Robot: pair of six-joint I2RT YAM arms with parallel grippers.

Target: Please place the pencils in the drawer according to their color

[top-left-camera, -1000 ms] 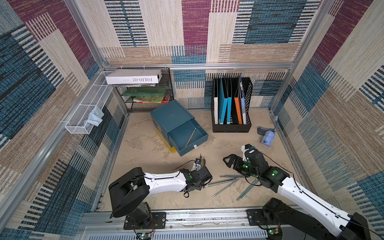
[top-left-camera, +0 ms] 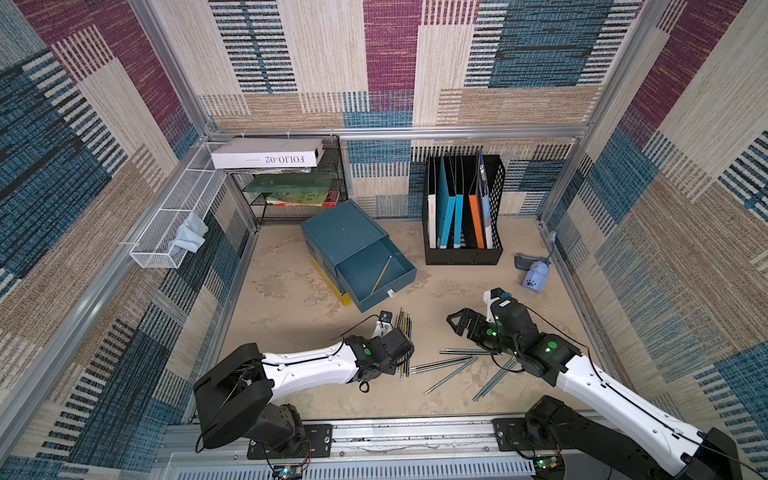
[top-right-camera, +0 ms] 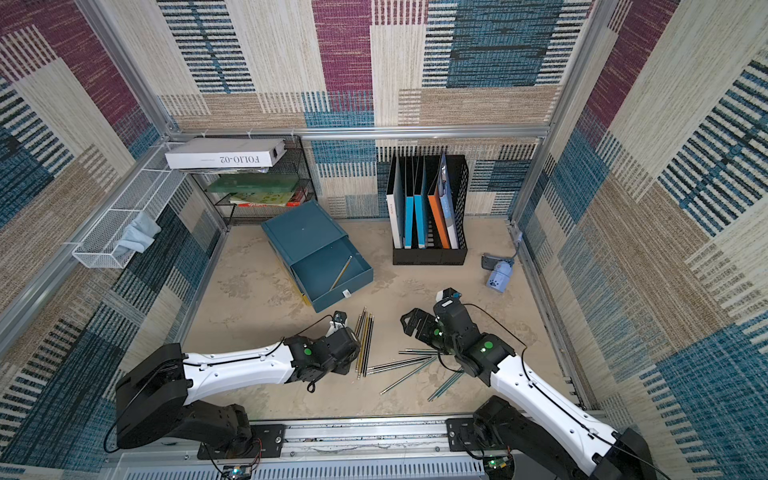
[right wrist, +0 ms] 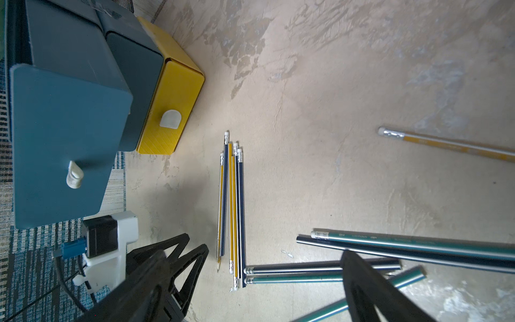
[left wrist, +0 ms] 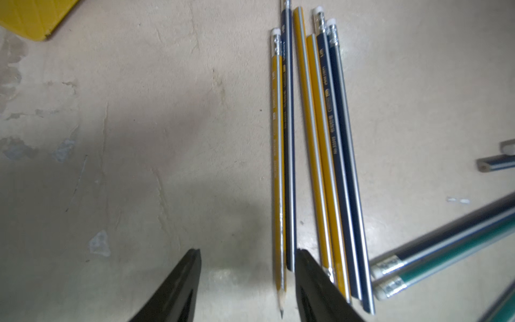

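Observation:
A bundle of yellow and dark blue pencils [left wrist: 316, 139] lies lengthwise on the table; my left gripper hangs over its near ends, fingertips apart, with a yellow pencil's tip between them in the image, not visibly held. A blue drawer [top-left-camera: 364, 284] stands pulled out with one yellow pencil [top-left-camera: 381, 273] inside; a yellow drawer front [right wrist: 171, 96] sits below it, at the bottom of the stack. Green and dark pencils [right wrist: 407, 241] lie crosswise nearer my right gripper, which is open above the table, holding nothing.
A black file holder [top-left-camera: 464, 256] with folders stands at the back centre, a wire shelf with books [top-left-camera: 288, 192] at back left, and a lilac bottle [top-left-camera: 536, 276] at right. The table left of the pencil bundle is clear.
My left arm has moved left, uncovering more of the pencil bundle. The right arm and the drawers look unchanged.

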